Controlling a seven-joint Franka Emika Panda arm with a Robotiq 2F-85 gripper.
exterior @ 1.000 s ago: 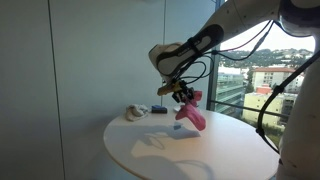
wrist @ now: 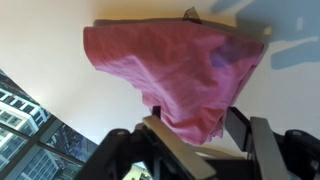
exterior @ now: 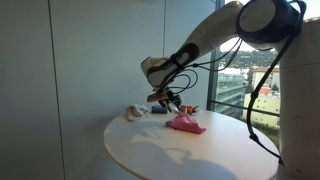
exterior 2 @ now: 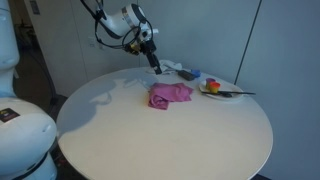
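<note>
A pink cloth (exterior: 186,124) lies crumpled on the white round table (exterior 2: 130,150). In the wrist view the cloth (wrist: 180,70) spreads out below my gripper. Its fingers (wrist: 243,130) stand apart, with no cloth visibly caught between them. Exterior view 2 has the gripper (exterior 2: 156,68) above the table, behind the cloth (exterior 2: 168,95) and clear of it. A small dark piece (wrist: 192,15) pokes out at one edge of the cloth; what it belongs to cannot be made out.
A white plate (exterior 2: 234,94) with colourful items and a dark utensil across it stands at the table's far side. Small blue and dark objects (exterior 2: 190,74) and a whitish cloth-like heap (exterior: 137,112) lie along the back. The table's front is bare.
The pink cloth hung from my gripper a second ago and now rests on the table. My gripper has let go and moved back and left. A blue patch on the table is now out of sight.
</note>
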